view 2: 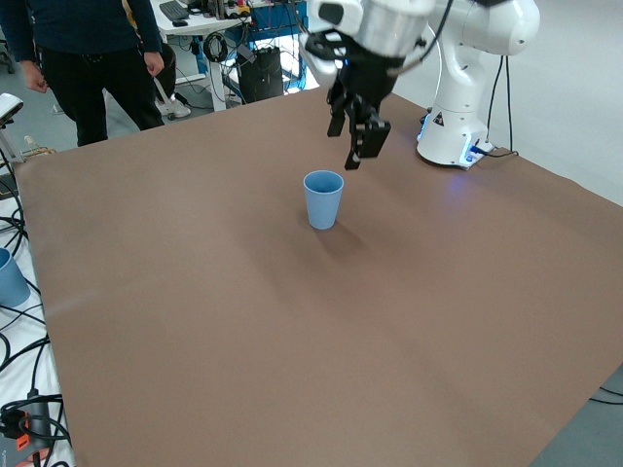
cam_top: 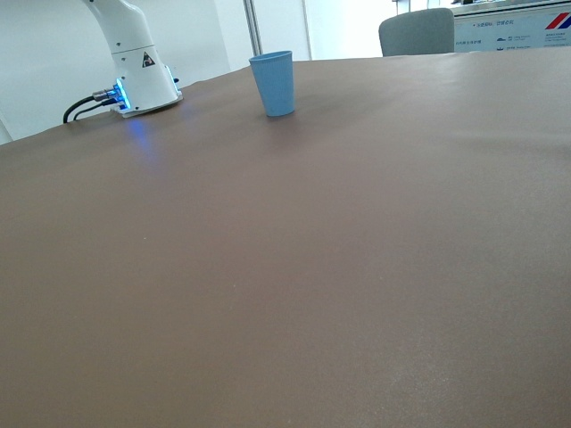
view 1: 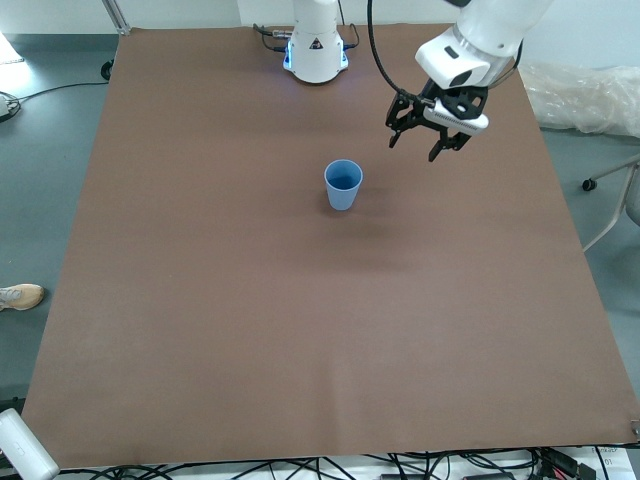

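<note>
A light blue plastic cup (view 1: pixel 343 186) stands upright on the brown table (view 1: pixel 300 330), also seen in the top view (cam_top: pixel 273 85) and the right view (view 2: pixel 322 200). My black gripper (view 1: pixel 411 149) hangs above the table behind and to the right of the cup in the left view, apart from it, its two fingers spread open with nothing seen between them. In the right view the gripper (view 2: pixel 346 146) is raised above and beyond the cup.
My white robot base (view 1: pixel 315 55) stands at the table's back edge with cables. The rest of the tabletop is clear. A person (view 2: pixel 97 58) stands beyond the table in the right view; cables run along the near edge.
</note>
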